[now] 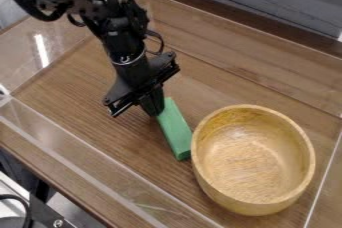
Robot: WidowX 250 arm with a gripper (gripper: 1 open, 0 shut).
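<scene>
My black gripper (152, 106) is lowered over the upper end of a flat green bar (175, 134), which lies on the wooden surface. The fingertips are at that end of the bar; whether anything is between them is hidden. To the right, a pale yellow round bowl (253, 159) sits close beside the bar's lower end.
Bare wood (80, 122) is free to the left and behind. A grey wall (267, 12) runs along the back right, and black cables and hardware lie at the lower left corner.
</scene>
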